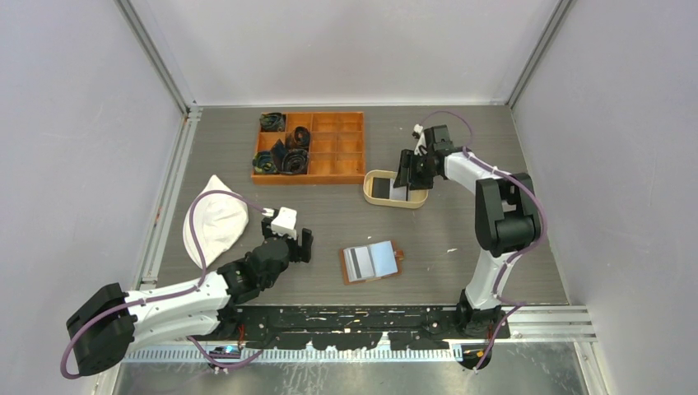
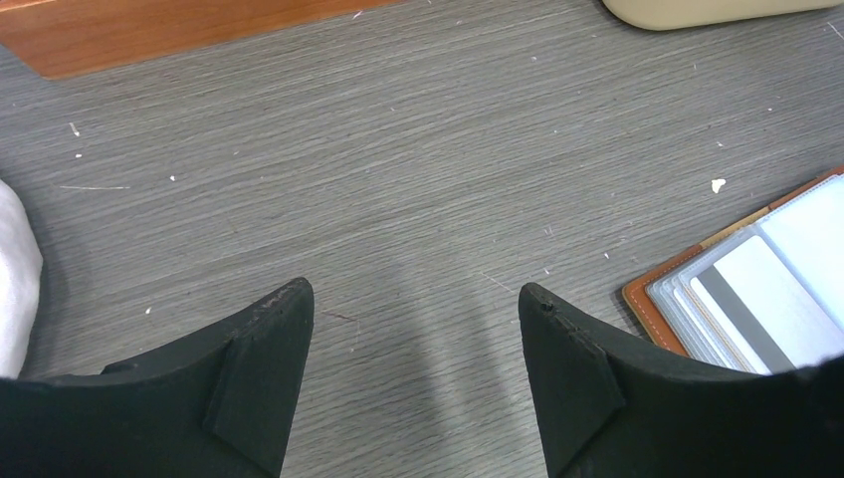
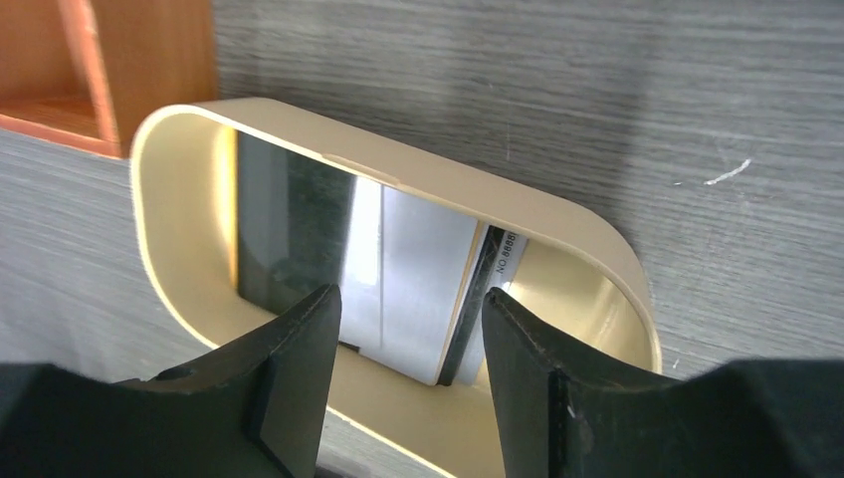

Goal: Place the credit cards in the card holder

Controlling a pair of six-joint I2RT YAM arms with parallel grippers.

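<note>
An oval cream container [image 1: 370, 197] holds several cards [image 3: 418, 289], white and dark, lying side by side. My right gripper is open just over it, its fingers above the card edges near the right end, nothing visibly held. The brown card holder [image 1: 397, 255], with clear sleeves and cards [image 2: 756, 309], lies open at the front middle. My left gripper is open above bare table, left of the holder.
An orange compartment tray [image 1: 337, 169] with coiled dark straps stands at the back, beside the container. A white cloth [image 1: 210, 222] lies at the left. The table between tray and holder is clear.
</note>
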